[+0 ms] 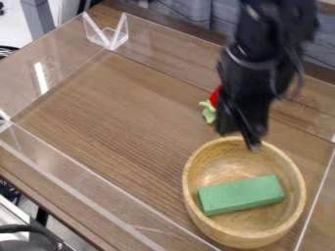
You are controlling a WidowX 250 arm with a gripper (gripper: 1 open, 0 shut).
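Note:
A wooden bowl (214,224) sits at the lower right of the table with a green block (240,194) lying in it. The robot's gripper (261,123) is a dark, blurred shape raised above the bowl's far side; its fingers are too blurred to tell how they stand. A red object with a green top (210,108), perhaps a strawberry or vegetable, is partly hidden behind the arm.
The wooden table (98,123) is clear across the middle and left. A clear plastic holder (108,31) stands at the back left, and black cables lie off the table's near-left edge.

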